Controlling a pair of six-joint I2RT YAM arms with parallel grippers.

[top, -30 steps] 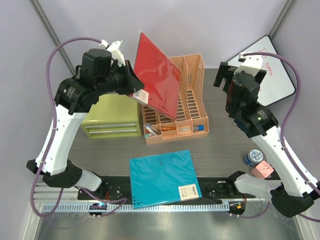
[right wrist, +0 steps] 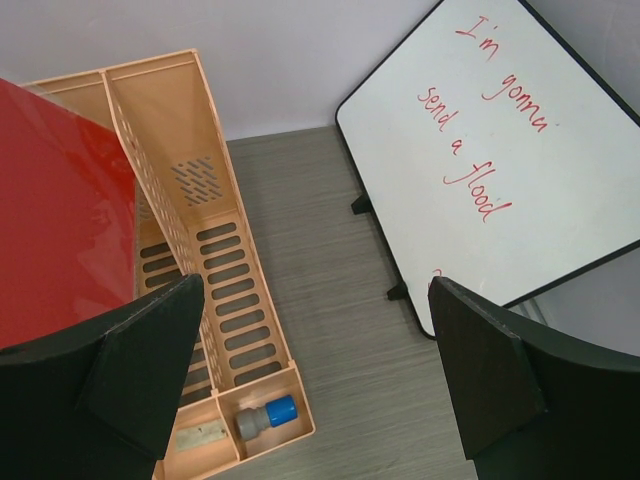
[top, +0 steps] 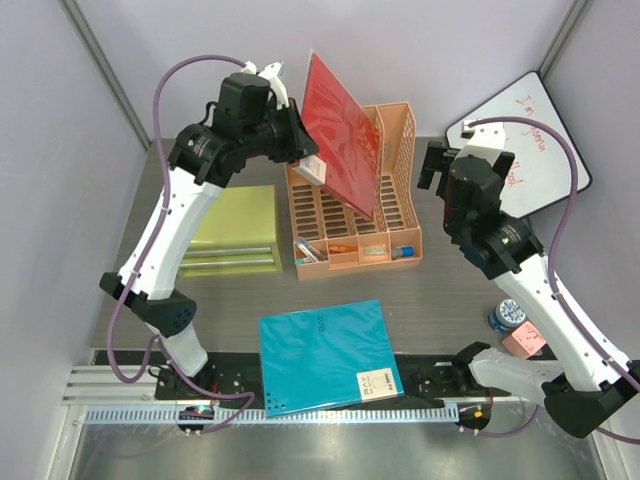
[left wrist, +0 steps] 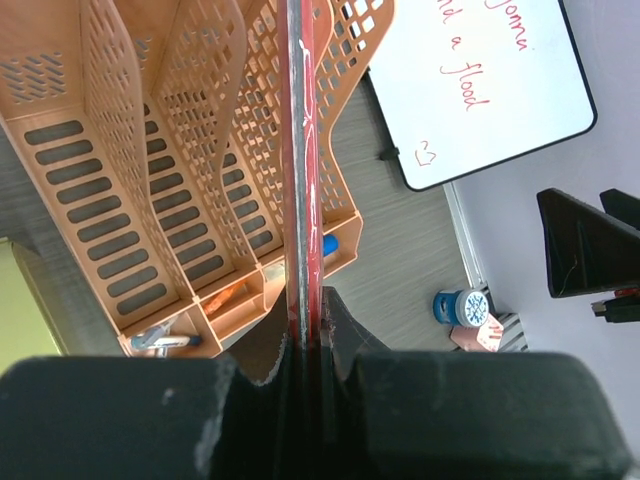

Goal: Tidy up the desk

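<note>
A red folder is held upright over the peach desk organizer, with my left gripper shut on its edge; in the left wrist view the folder's edge rises between the fingers, above the organizer's slots. The organizer's front compartments hold pens and a blue-capped item. My right gripper stands open at the right of the organizer, its two fingers apart with nothing between them.
A green drawer box sits left of the organizer, a teal folder at the front. A whiteboard with red writing stands back right; a blue tin and pink block lie front right.
My left gripper and the red folder have moved right and slightly toward the back, further over the organizer. The right arm has shifted only slightly.
</note>
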